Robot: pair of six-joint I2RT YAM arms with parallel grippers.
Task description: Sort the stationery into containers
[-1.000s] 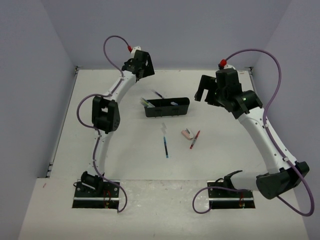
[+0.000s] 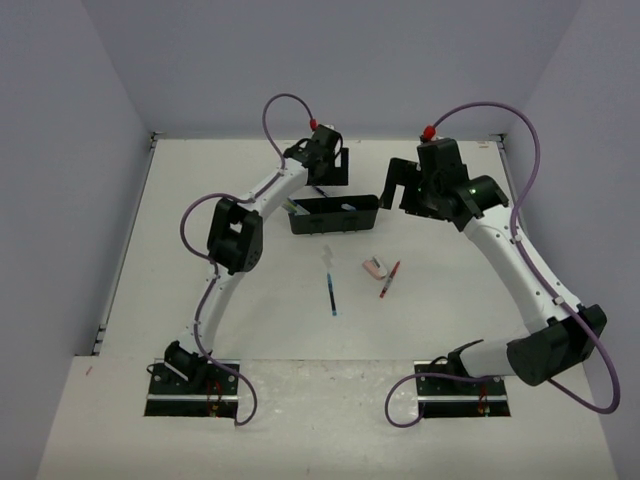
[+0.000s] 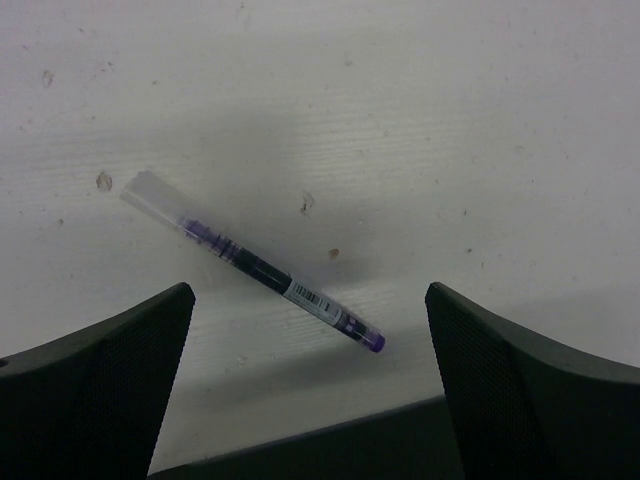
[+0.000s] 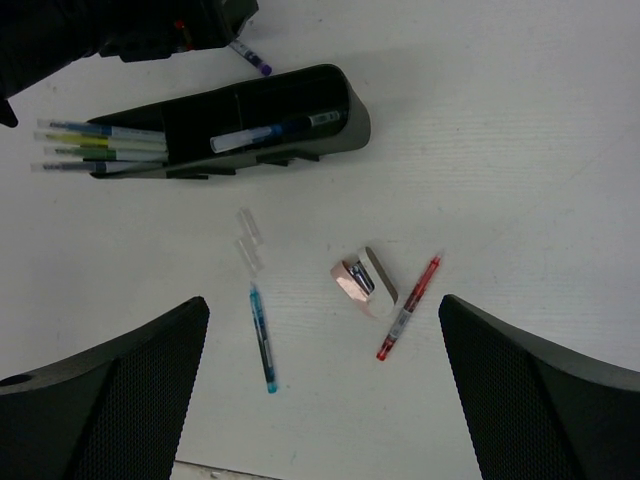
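Observation:
My left gripper is open over a purple pen with a clear cap, which lies slantwise on the table behind the black organizer. Nothing is between those fingers. Several pens stick out of the organizer's left end, and a blue pen rests in its larger section. To the right, my right gripper hangs open and empty. In front of the organizer lie a teal-ended pen, a red pen and a small pink-and-white item, perhaps an eraser.
Two clear pieces, apparently clear caps, lie between the organizer and the teal-ended pen. The table is bare on the left, and at the right beyond the red pen.
My left gripper has travelled right, from the back left to above the purple pen. The right gripper has shifted slightly left. Objects on the table have stayed put.

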